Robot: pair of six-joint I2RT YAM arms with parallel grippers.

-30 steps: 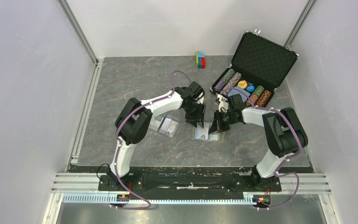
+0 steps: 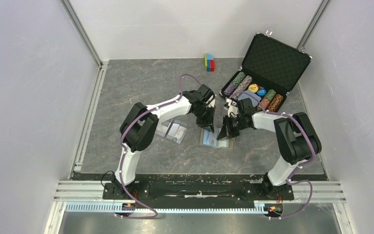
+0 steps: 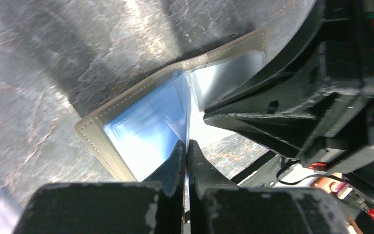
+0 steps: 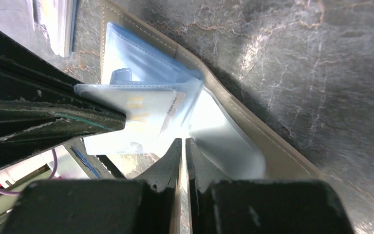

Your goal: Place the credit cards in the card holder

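Note:
The open card holder [image 2: 207, 140], grey-beige outside with clear blue sleeves inside, lies on the grey table beneath both grippers. My left gripper is shut on the edge of a raised clear sleeve [image 3: 148, 122]. In the right wrist view, that sleeve [image 4: 141, 109] stands tilted beside the other gripper's black fingers. My right gripper has its fingertips close together over the holder's pale inside; whether it holds anything I cannot tell. A clear box with cards [image 2: 171, 131] lies left of the holder.
An open case of poker chips [image 2: 253, 87] stands at the back right, behind the right arm. Coloured blocks [image 2: 209, 62] sit at the back. The left and front parts of the table are bare.
In the top view my left gripper has shifted very slightly, and the blue sleeve beneath it looks differently placed. The right arm looks unmoved.

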